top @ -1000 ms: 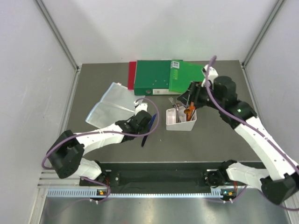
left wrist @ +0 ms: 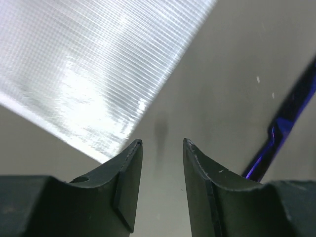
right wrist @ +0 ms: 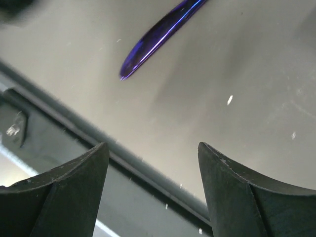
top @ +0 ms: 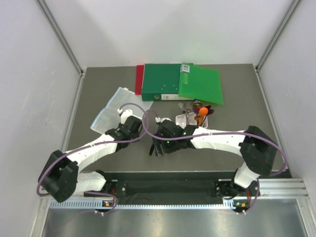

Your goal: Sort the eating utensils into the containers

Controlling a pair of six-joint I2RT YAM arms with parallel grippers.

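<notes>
A dark blue-purple knife [top: 151,149] lies on the table, mostly covered by my right arm in the top view. It shows in the left wrist view as a knife [left wrist: 286,121] on the right, and in the right wrist view as a tapering end [right wrist: 158,37]. My right gripper is open, empty, beside the knife's end. To the knife's left, my left gripper stands partly open with bare table between its fingers. A white container [top: 181,120] holds forks, spoons and an orange utensil [top: 203,111]; my right arm hides its front.
A clear ribbed plastic sheet [top: 116,111] lies behind my left gripper. Green folders [top: 160,79] and a red one [top: 139,81] occupy the back. Both grippers are close together mid-table; the table's right side [top: 237,94] is free.
My right arm has swung left from above the container and come down over the knife.
</notes>
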